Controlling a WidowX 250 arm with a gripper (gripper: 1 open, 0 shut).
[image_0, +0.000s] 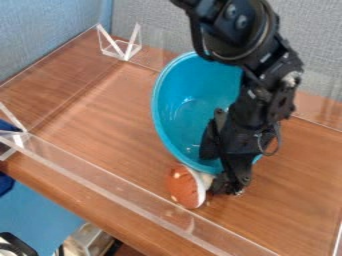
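Note:
My black gripper reaches down at the right side of a turquoise bowl, which is tipped on its side on the wooden table. Just below the bowl, an orange and white object lies near the gripper's lower end. The arm hides part of the bowl. The fingertips are dark and hard to separate, so their contact with either object is unclear.
Clear plastic strips run along the table's edges, with a white bracket at the back left corner. The left half of the table is clear. Blue cloth and other items lie beyond the front left edge.

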